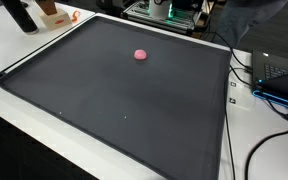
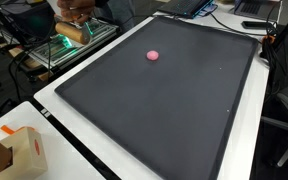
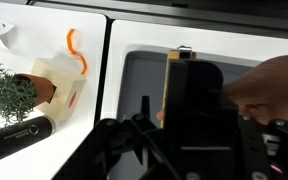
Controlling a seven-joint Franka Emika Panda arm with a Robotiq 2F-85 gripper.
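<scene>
A small pink round object (image 1: 140, 54) lies on the dark grey mat (image 1: 114, 95), near its far edge; exterior view 2 also shows the pink object (image 2: 152, 56) there. In the wrist view, my gripper is a dark shape reaching up from the bottom. Just beyond its tip is a tan, wood-coloured piece (image 3: 171, 68) with a small metal loop on top. A person's hand (image 3: 264, 88) comes in from the right beside it. The dark shape hides the fingers, so whether they hold the piece is unclear. Neither exterior view shows the gripper clearly.
A potted plant (image 3: 9, 92), a black cylinder (image 3: 19, 138) and an orange strip (image 3: 76, 50) sit left of the mat. A laptop (image 1: 279, 80) with cables stands at the right in exterior view 1. Most of the mat is bare.
</scene>
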